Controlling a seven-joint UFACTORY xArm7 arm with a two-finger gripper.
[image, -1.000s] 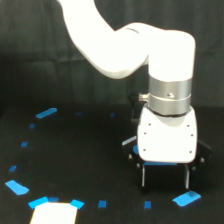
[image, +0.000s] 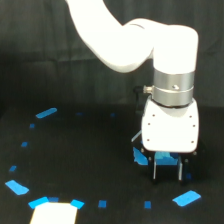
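My white gripper (image: 167, 176) points downward on the right side of the camera view, low over the dark surface. Its two thin dark fingers (image: 154, 168) stand apart, with a moderate gap between the tips. I can make out no object held in that gap, though the dark background makes it hard to see. A bright blue patch (image: 140, 157) lies partly hidden behind the gripper's lower body and fingers; whether they touch it does not show.
Black cloth-like surface (image: 75, 150) fills the scene, with wide clear room left of the gripper. Flat blue strips (image: 187, 198) and small blue squares (image: 102, 204) mark it. A whitish block (image: 54, 213) sits at the bottom left edge.
The gripper's fingers have come closer together. Its body has shifted slightly right and up, and more of the blue patch shows at its left.
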